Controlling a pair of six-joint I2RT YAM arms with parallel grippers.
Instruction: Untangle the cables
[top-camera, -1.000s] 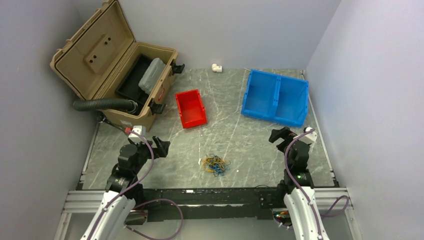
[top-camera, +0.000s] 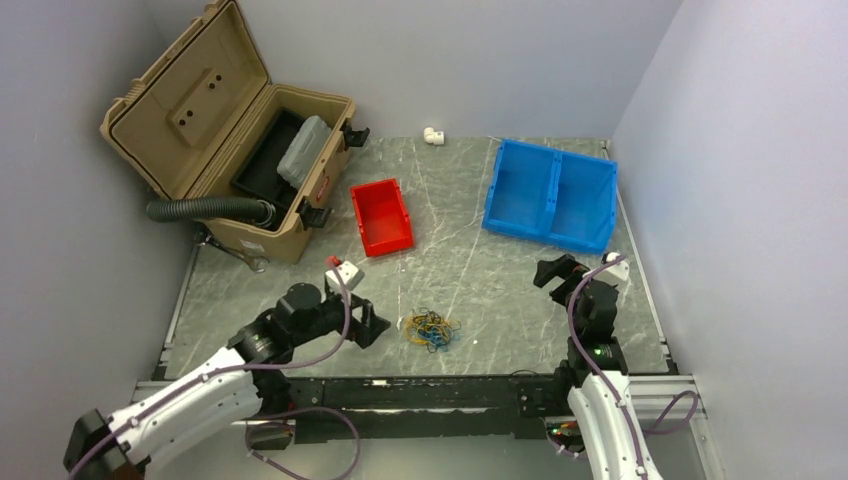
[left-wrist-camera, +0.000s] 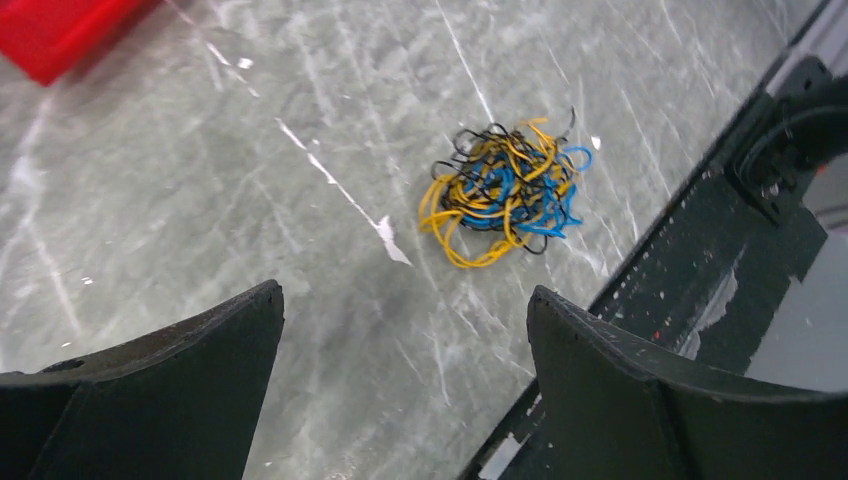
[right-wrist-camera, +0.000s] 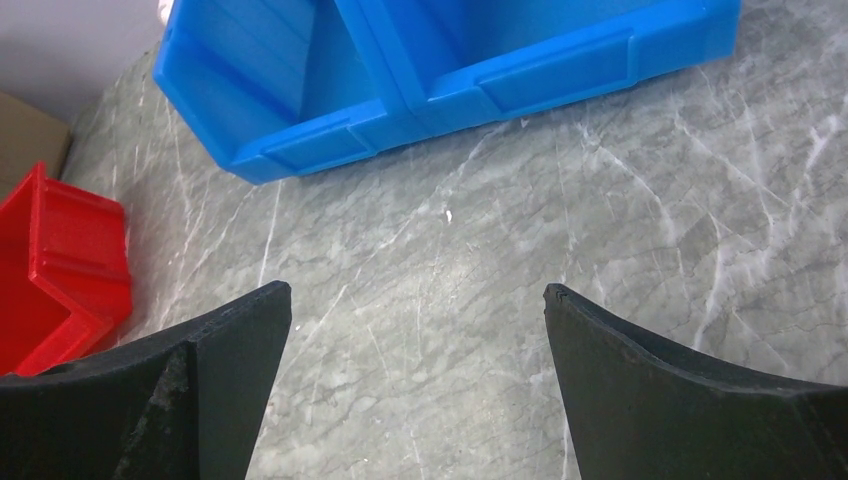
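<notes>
A tangled heap of thin yellow, blue and black cables (top-camera: 431, 329) lies on the grey marbled table, near its front edge. In the left wrist view the cables (left-wrist-camera: 508, 190) are beyond the fingertips, with bare table between. My left gripper (top-camera: 377, 322) is open just to the left of the heap, its fingers empty. Well to the right, in front of the blue bin, my right gripper (top-camera: 546, 283) stands open over bare table. Its two fingers (right-wrist-camera: 215, 385) frame only the tabletop. How the strands cross inside the heap is too fine to make out.
A blue two-part bin (top-camera: 553, 194) sits at the back right and a red bin (top-camera: 382, 218) behind the heap. An open tan case (top-camera: 300, 215) fills the back left. A white pipe elbow (top-camera: 433, 136) lies by the back wall. Mid-table is clear.
My left arm has swung rightward and slightly toward the front edge, bringing its gripper close to the cables. The right arm has hardly moved, and the heap looks the same.
</notes>
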